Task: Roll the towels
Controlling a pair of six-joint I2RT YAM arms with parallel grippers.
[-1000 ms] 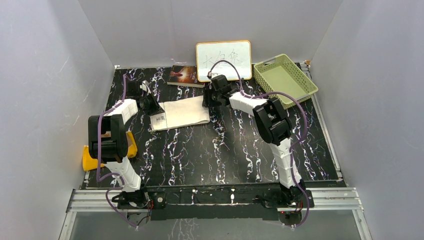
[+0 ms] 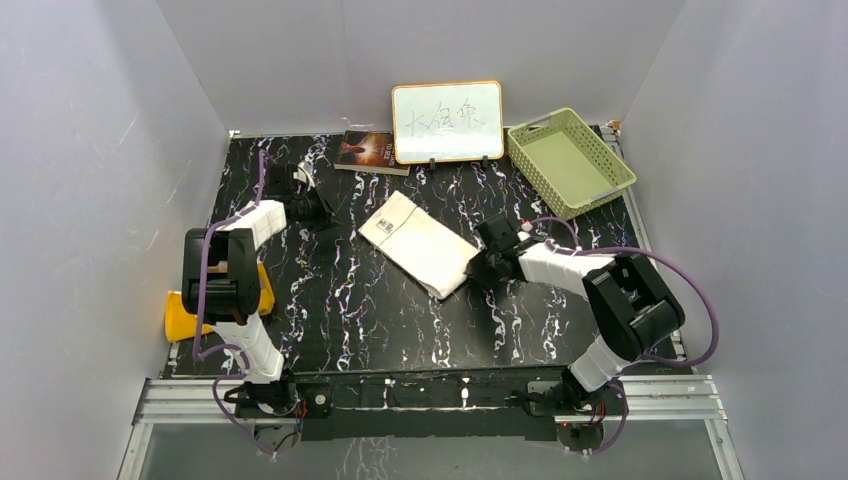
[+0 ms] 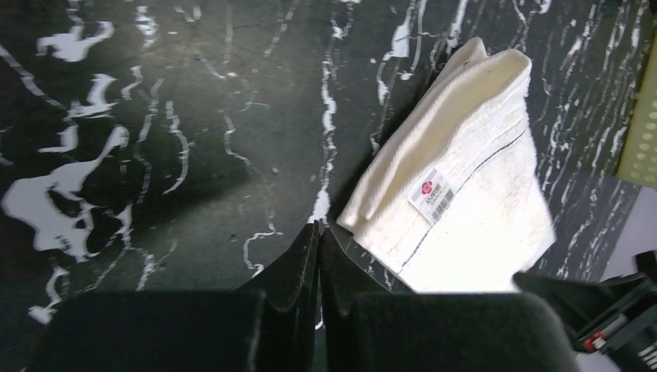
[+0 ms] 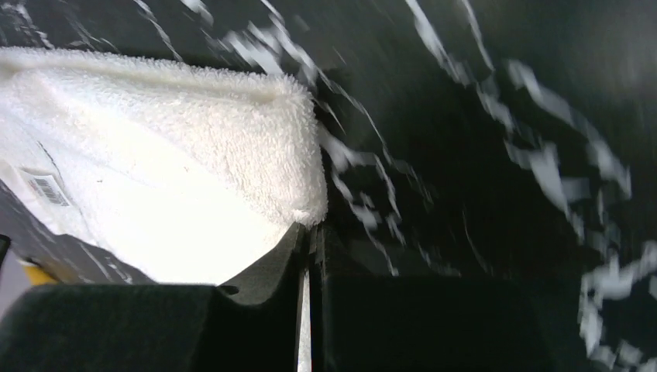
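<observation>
A white towel [image 2: 425,247], folded into a long strip, lies slanted across the middle of the table. Its label [image 3: 432,195] shows near the upper-left end, and folded layers stand slightly apart there. At its lower-right end my right gripper [image 2: 478,270] is shut on the towel's edge; in the right wrist view the terry edge [image 4: 306,205] runs into the closed fingertips. To the left of the towel, apart from it, my left gripper is shut with nothing showing between its fingers. A yellow cloth [image 2: 180,318] lies partly hidden under the left arm.
A green basket [image 2: 628,184] stands at the back right. A whiteboard [image 2: 447,122] and a book [image 2: 368,150] are at the back edge. The table's front middle is clear.
My right gripper has moved right and toward the front, and the towel has swung from nearly level to a slant with it. The left gripper has shifted slightly right, now clear of the towel.
</observation>
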